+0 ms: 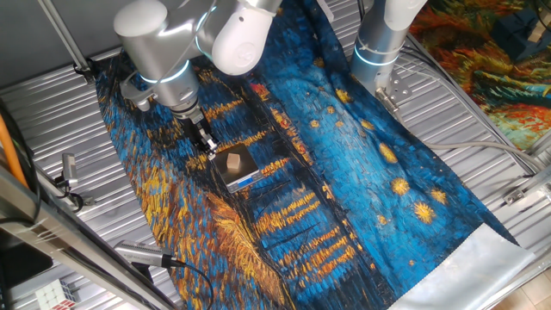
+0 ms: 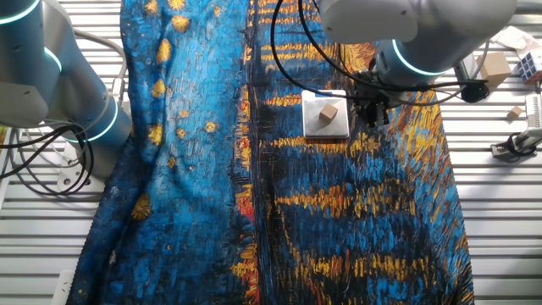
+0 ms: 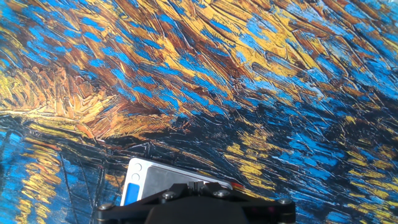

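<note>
A small tan wooden block (image 1: 233, 162) sits on the dark, shiny top of a flat scale (image 1: 244, 178). In exterior view 2 the block (image 2: 328, 113) rests near the middle of the pale scale (image 2: 315, 130). My gripper (image 1: 212, 153) hangs just beside the scale, apart from the block. In the wrist view the gripper looks shut, its fingertips together with nothing showing between them. It covers much of the scale (image 3: 142, 168), whose white edge and blue display show at the left; the block is hidden there.
A cloth (image 2: 203, 212) with a painted pattern covers the table, mostly bare around the scale. Black cables (image 2: 292, 80) loop near the arm. At the right edge of exterior view 2 lie a wooden cube (image 2: 494, 69), a smaller block (image 2: 515, 112) and a camera (image 2: 533, 114).
</note>
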